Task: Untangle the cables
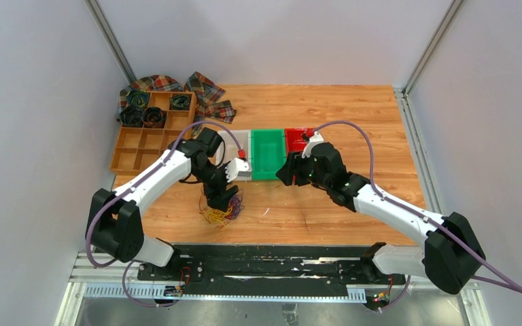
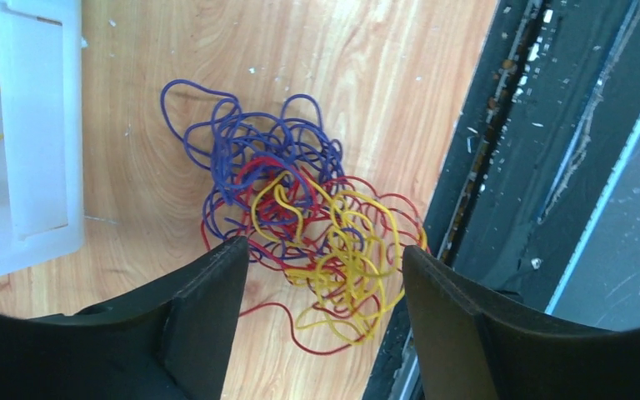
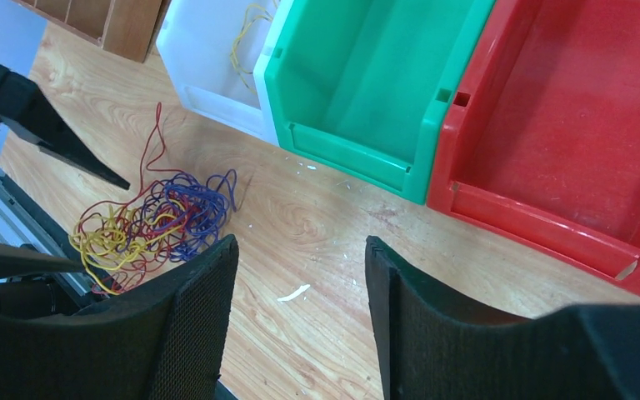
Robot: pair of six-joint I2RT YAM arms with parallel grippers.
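A tangle of blue, red and yellow cables (image 1: pixel 219 214) lies on the wooden table; in the left wrist view the blue (image 2: pixel 258 150) is at the top, the yellow (image 2: pixel 350 275) lower right, red threaded between. My left gripper (image 1: pixel 223 195) hangs over the tangle, fingers apart, with nothing visibly held between them. My right gripper (image 1: pixel 290 174) is open and empty over the table near the green and red bins. A thin yellow cable (image 3: pixel 242 46) lies in the white bin (image 3: pixel 208 79).
The green bin (image 1: pixel 268 154) and red bin (image 3: pixel 567 125) stand beside the white one. A wooden compartment box (image 1: pixel 129 157) with dark coils and plaid cloths (image 1: pixel 207 92) sits at back left. The far right of the table is clear.
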